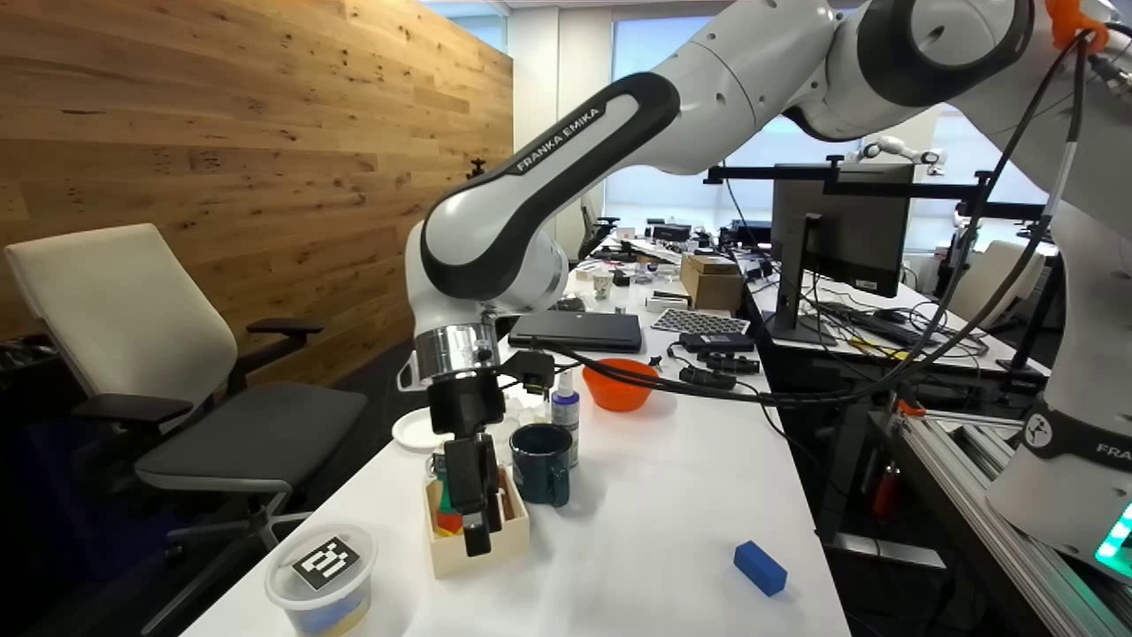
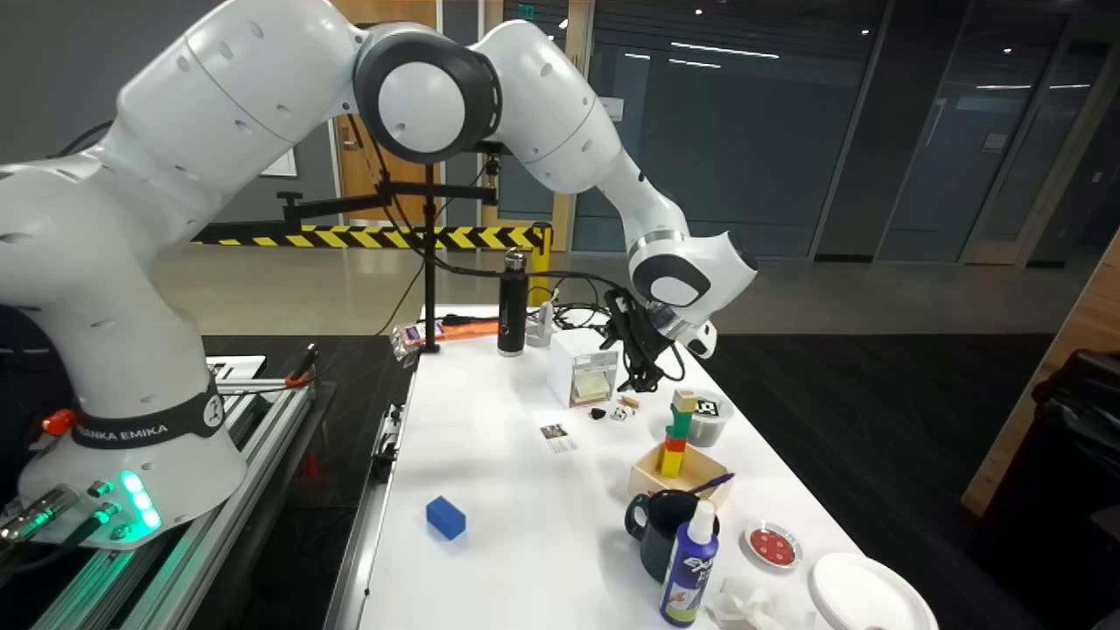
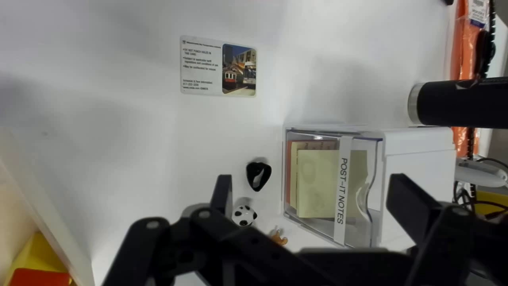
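Observation:
My gripper is open, its two fingers wide apart with nothing held between them. Below it in the wrist view are a clear-fronted Post-it notes box [image 3: 318, 186], a small shiny black piece [image 3: 257, 174], a tiny white figure with black spots [image 3: 243, 216] and a small orange-brown piece [image 3: 278, 238], partly hidden by the gripper. Exterior view 2 has the gripper [image 2: 638, 383] hanging above the table, near the Post-it notes box [image 2: 584, 362]. A picture card [image 3: 218, 66] lies flat on the bare table.
A wooden tray [image 2: 642, 478] with stacked coloured blocks [image 2: 677, 430] stands near a dark mug [image 2: 657, 537] and a spray bottle [image 2: 688, 572]. A black flask [image 2: 512, 310] rises behind the Post-it notes box. One blue block [image 2: 446, 518] lies alone, with clear table around it.

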